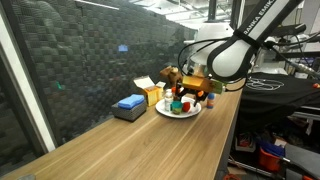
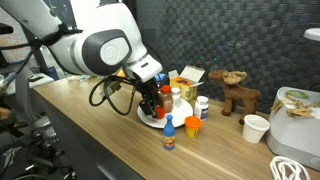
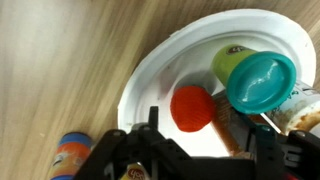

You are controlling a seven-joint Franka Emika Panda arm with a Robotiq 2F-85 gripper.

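Note:
A round red object lies on the white plate, beside a teal-rimmed green cup. My gripper is over the plate with its dark fingers apart on either side of the red object. In the wrist view, bare plate shows between the left finger and the red object; contact on the right is unclear. From the second exterior view, the gripper is low at the plate, partly covering the red object.
Outside the plate stand a blue bottle and an orange cup. A white jar, brown animal figure and white cup are further along. The long wooden table is mostly clear at the front.

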